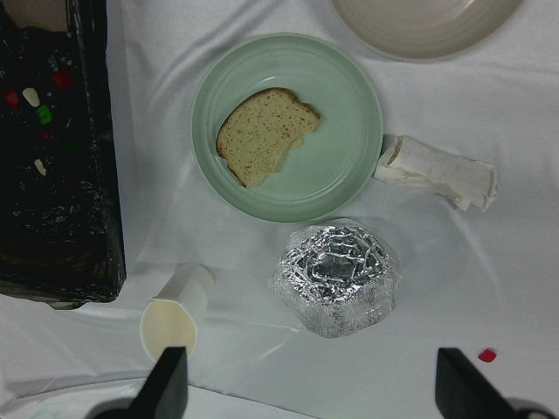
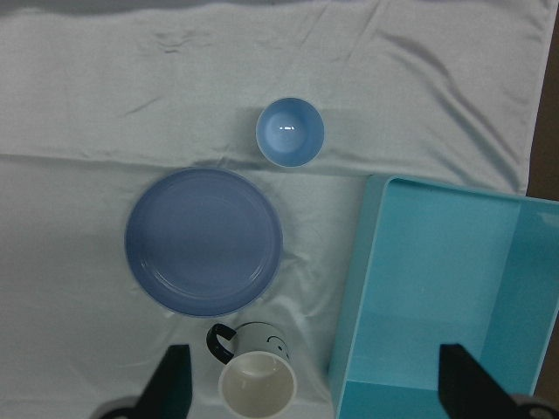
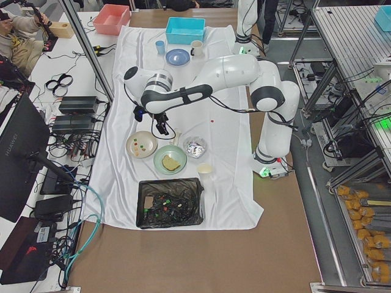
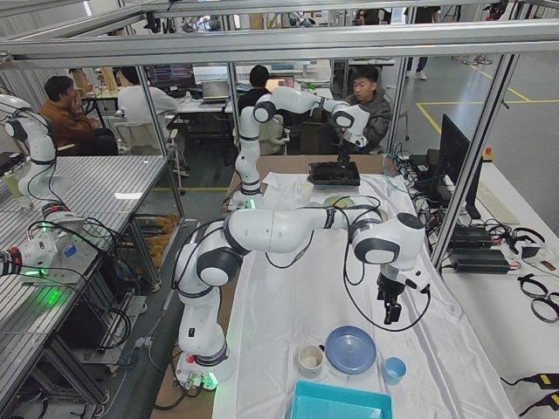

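My left gripper hangs open over a green plate (image 1: 288,188) with a bitten bread slice (image 1: 260,131), a foil-covered bowl (image 1: 336,275), a rolled napkin (image 1: 437,173), a paper cup (image 1: 170,314) and a beige plate (image 1: 428,30). A black-lined bin (image 1: 92,201) holds small coloured bits. My right gripper is open above the other end of the cloth, over a blue plate (image 2: 203,240), a smiley mug (image 2: 258,380), a blue cup (image 2: 290,131) and a turquoise tray (image 2: 437,279). Neither gripper has anything visible between its fingers.
A white cloth (image 3: 232,201) covers the table, with bare space in its middle beside a small red piece (image 1: 487,355). A monitor (image 3: 18,159), cables and black boxes line the left side in the left camera view; metal frame posts stand on both sides.
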